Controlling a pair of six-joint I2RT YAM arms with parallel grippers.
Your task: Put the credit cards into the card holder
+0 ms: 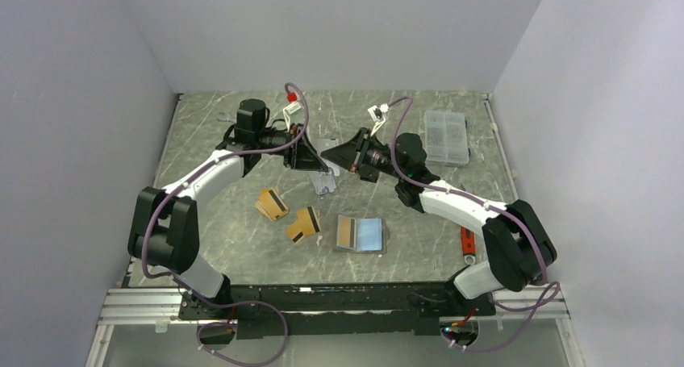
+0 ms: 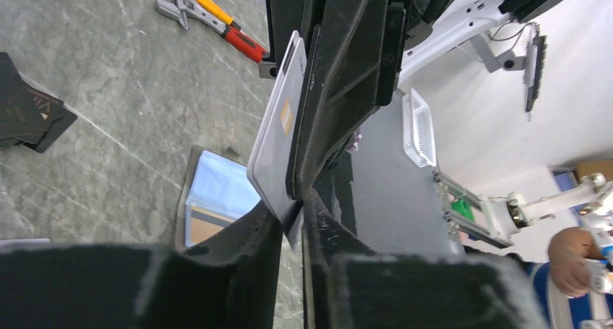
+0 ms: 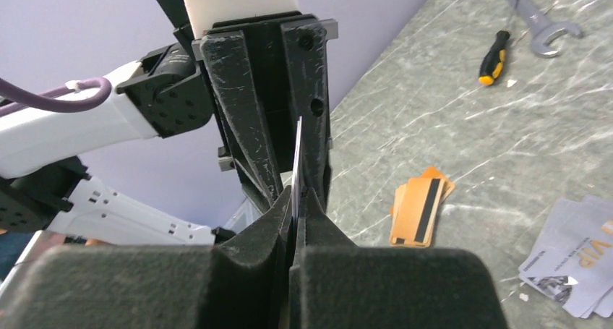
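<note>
A silvery-white card (image 2: 278, 123) with a gold chip stands on edge between the two grippers. My right gripper is shut on it; only the thin edge shows in the right wrist view. My left gripper surrounds part of the same card with its fingers (image 3: 242, 101) apart, the card close to one of them. The card holder (image 1: 359, 234), blue and tan under clear plastic, lies open at the table's front. Gold cards (image 1: 273, 204) and more gold cards (image 1: 304, 224) lie left of it. White cards (image 3: 578, 249) lie beneath the grippers, beside black cards (image 2: 29, 112).
A clear divided box (image 1: 446, 137) stands at the back right. Red-handled pliers (image 2: 220, 25) lie at the right edge. A wrench (image 3: 538, 25) and a screwdriver (image 3: 495, 58) are at the back left. Between box and holder the table is bare.
</note>
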